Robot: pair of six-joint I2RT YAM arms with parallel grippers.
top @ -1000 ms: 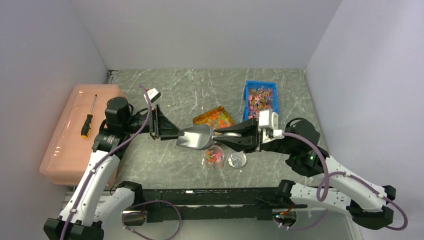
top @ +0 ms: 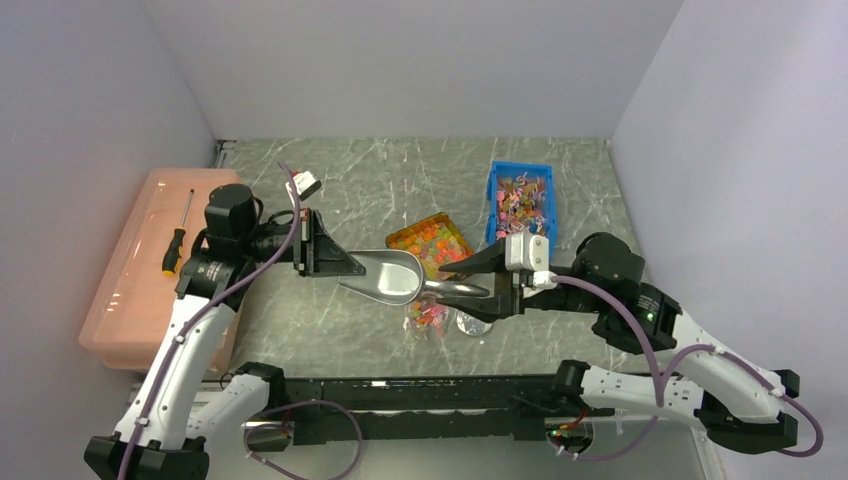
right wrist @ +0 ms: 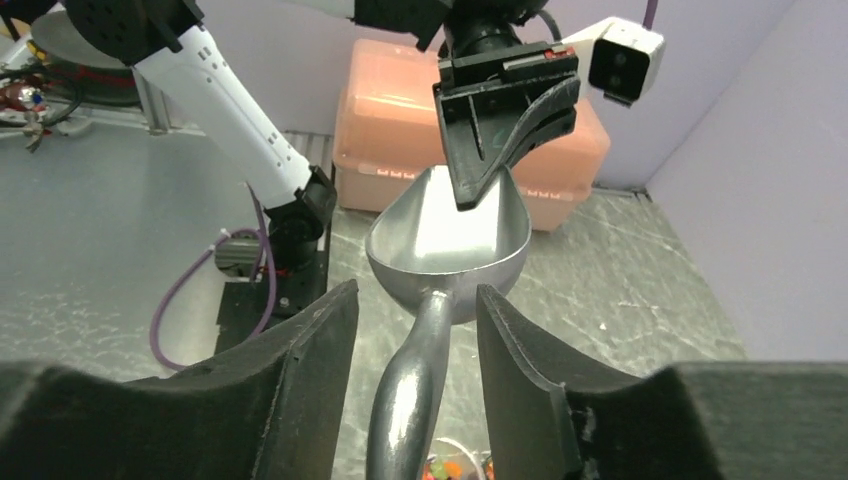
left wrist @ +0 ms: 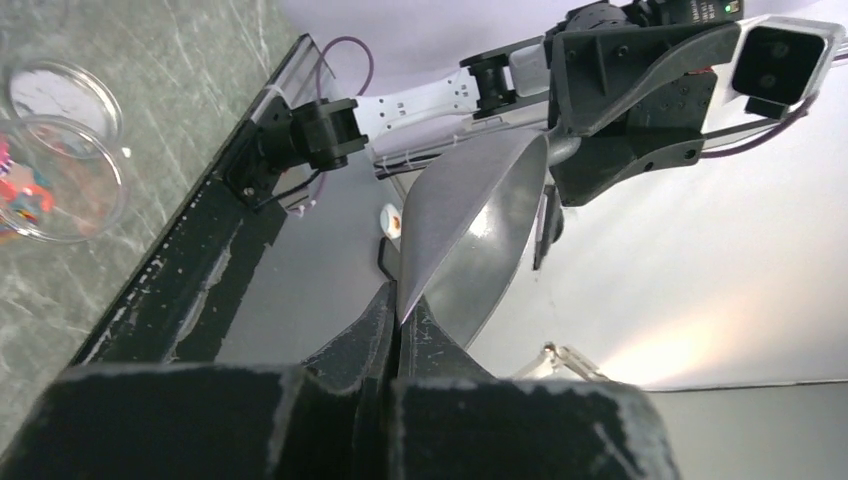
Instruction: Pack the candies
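A shiny metal scoop (top: 389,277) hangs in the air between the two arms. Its front lip is pinched by my left gripper (top: 357,268), which is shut on it; the left wrist view shows the thin edge of the scoop (left wrist: 470,215) between the fingertips. My right gripper (top: 443,285) stands open around the handle, with clear gaps on either side in the right wrist view. Below lie a yellow tray of orange and green candies (top: 400,240), partly covered, and a clear round jar (left wrist: 105,215) holding a few colourful candies.
A blue bin (top: 491,200) of wrapped candies sits at the back right. The jar's round lid (top: 474,322) lies beside the jar. On the left, a screwdriver (top: 174,250) rests on a pink box (top: 125,270). The back left of the table is clear.
The right fingers have spread apart from around the handle, where they were closed before. The scoop has rolled, so its hollow now faces up more. The left gripper has barely shifted.
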